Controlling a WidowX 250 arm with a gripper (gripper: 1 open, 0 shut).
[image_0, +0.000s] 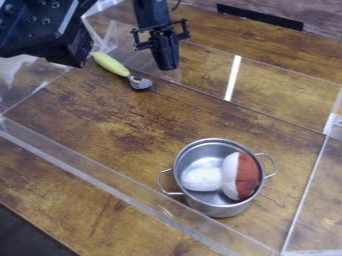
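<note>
My gripper hangs at the top of the camera view, dark and shut, with nothing visible between its fingers. Down and to its left, a spoon with a yellow-green handle and a metal head lies on the wood. At the lower right stands a steel pot with two handles, holding a white object and a red-and-white one.
Clear plastic walls edge the wooden work surface along the left, front and right. The middle of the surface is open. A dark strip lies at the back.
</note>
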